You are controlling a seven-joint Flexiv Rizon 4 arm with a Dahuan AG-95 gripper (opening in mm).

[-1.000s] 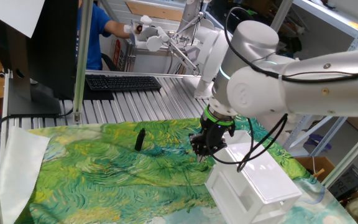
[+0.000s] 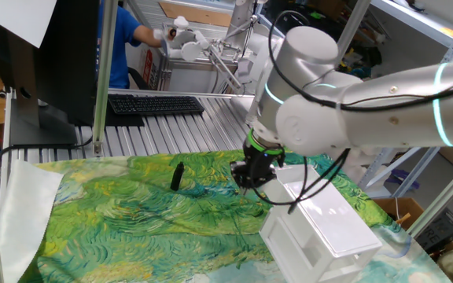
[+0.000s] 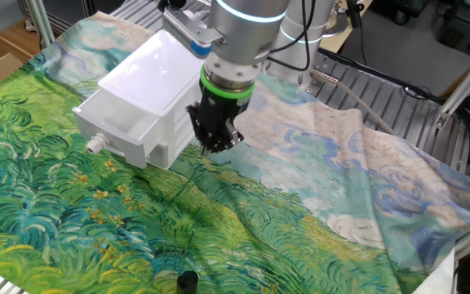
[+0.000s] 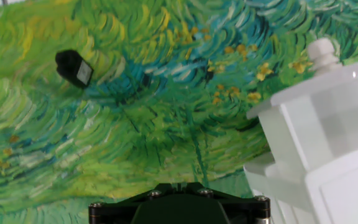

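Note:
My gripper hangs over the cloth beside the white drawer unit (image 3: 149, 65). In the wrist view its fingertips meet at the bottom middle; it looks shut, with nothing visible between them. The unit's top drawer (image 3: 122, 114) is pulled out, with a pale round knob (image 3: 97, 144) on its front. From above, the inside of that drawer looks empty where it shows. A small black object (image 2: 178, 177), slim and upright, stands on the cloth well apart from the gripper. It appears at the upper left of the wrist view and is cut by the lower edge of exterior view 2.
A green and blue painted cloth (image 2: 132, 228) covers the table, with free room around the black object. Behind lie a keyboard (image 2: 156, 104) and a monitor (image 2: 46, 71). A person in blue (image 2: 120, 55) is at the back. Cables loop beside the arm.
Over the last second my arm and gripper have shifted left and slightly up in exterior view 1, away from the drawer unit. The black object and the drawer unit have stayed put.

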